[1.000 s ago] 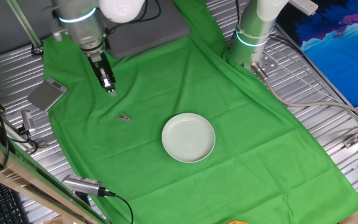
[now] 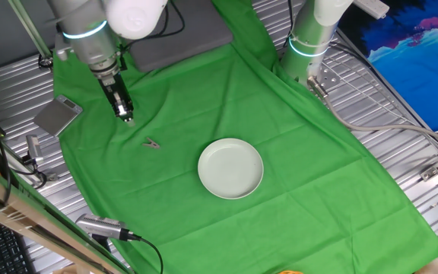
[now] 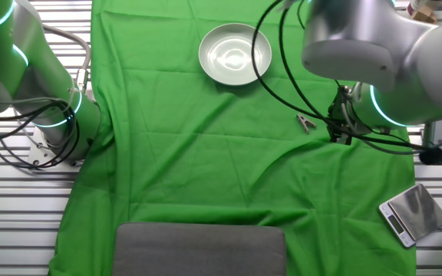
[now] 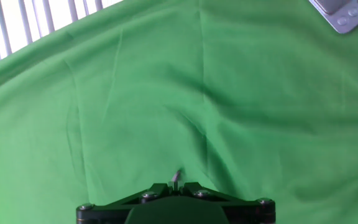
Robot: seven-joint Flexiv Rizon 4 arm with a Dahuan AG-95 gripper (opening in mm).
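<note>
A small metallic clip (image 2: 152,142) lies on the green cloth, to the left of a round white plate (image 2: 230,169). The second exterior view shows the same clip (image 3: 306,123) and plate (image 3: 235,54) apart from each other. My gripper (image 2: 128,120) points down, up and left of the clip in the first exterior view and apart from it there. In the wrist view the gripper looks shut, its fingers together at the bottom edge. A small pinkish sliver shows just past the fingertips; I cannot tell what it is.
A small scale (image 2: 58,116) rests at the cloth's left edge. A grey pad (image 2: 177,38) lies at the back. My arm's base (image 2: 309,53) stands at the upper right. Wrinkled cloth (image 2: 318,205) lies clear right of the plate.
Over the last second my gripper has shifted a little left and downward in the first exterior view. The clip and the plate have stayed put.
</note>
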